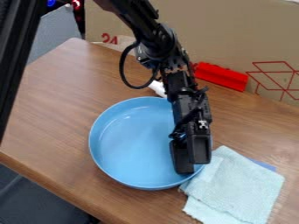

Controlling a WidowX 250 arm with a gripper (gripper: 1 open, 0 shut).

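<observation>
A black robot arm reaches down from the top of the view to a blue round plate (131,149) on the wooden table. The gripper (191,153) is low over the plate's right part, hiding some of it; whether its fingers are apart or closed, or hold anything, cannot be made out. Light blue folded cloths (239,194) lie to the right of the plate, beside the gripper.
A red object (219,75) lies at the back by a cardboard panel (257,39). A white item is partly hidden behind the arm. The left of the wooden table (52,114) is clear; its front edge runs at lower left.
</observation>
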